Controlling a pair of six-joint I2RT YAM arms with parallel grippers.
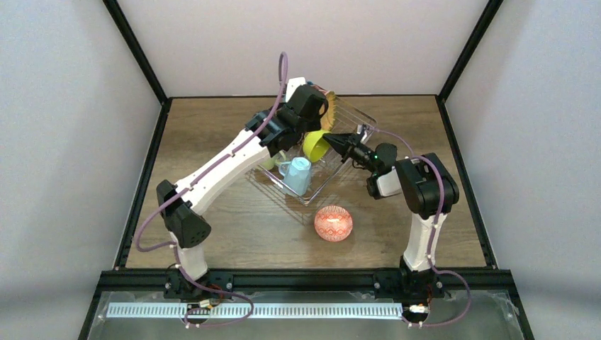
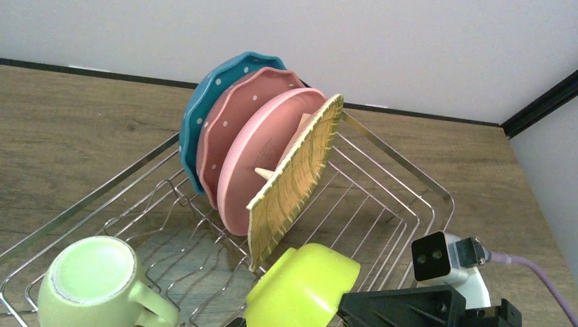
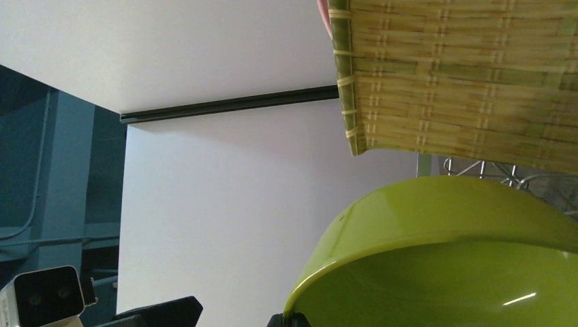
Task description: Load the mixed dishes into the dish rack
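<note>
A lime-green bowl (image 1: 315,146) is tilted on its side over the wire dish rack (image 2: 416,178), its opening turned toward the right arm. My right gripper is shut on the bowl's thin rim. Close by on the other side is my left gripper; one dark finger (image 3: 167,311) shows apart from the bowl, and the fingers look partly open. Its fingertips are hidden by its own arm from above. In the rack stand a blue scalloped plate (image 2: 204,102), two pink dishes (image 2: 272,129) and a woven tray (image 2: 296,187). A pale green mug (image 2: 92,272) sits upside down there.
A light blue cup (image 1: 298,176) rests upside down at the rack's front. On the table before the rack lies a red-and-white patterned bowl (image 1: 333,223). The woven tray is close behind the lime bowl. Apart from the red-and-white patterned bowl, bare table surrounds the rack's front.
</note>
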